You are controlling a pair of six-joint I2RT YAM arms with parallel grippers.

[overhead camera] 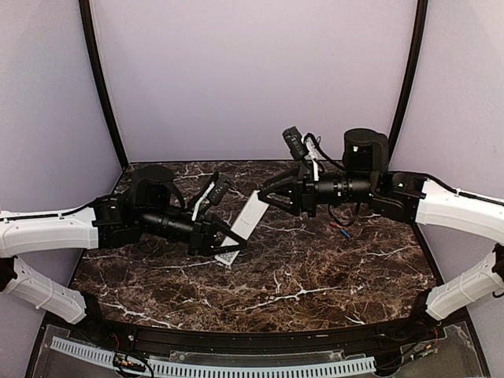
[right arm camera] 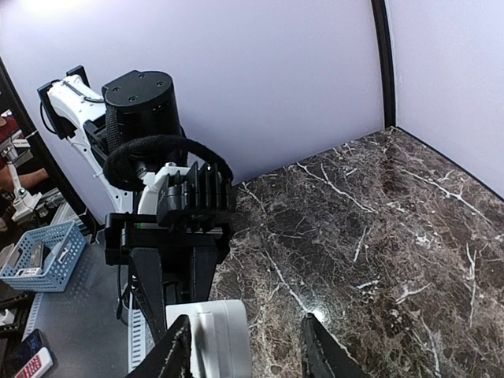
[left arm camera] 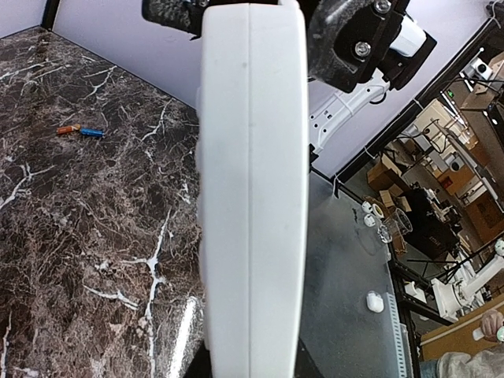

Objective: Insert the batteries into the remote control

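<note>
A white remote control is held up at a slant by my left gripper, shut on it; in the left wrist view the remote fills the middle, edge on. My right gripper stands part open at the remote's upper end, which in its wrist view lies by the left finger, with clear space toward the right finger. Two batteries, orange and blue, lie end to end on the marble table, right of centre in the top view.
The marble tabletop is otherwise clear, with white panels behind and at the sides. A blue basket with items stands outside the work area in the right wrist view.
</note>
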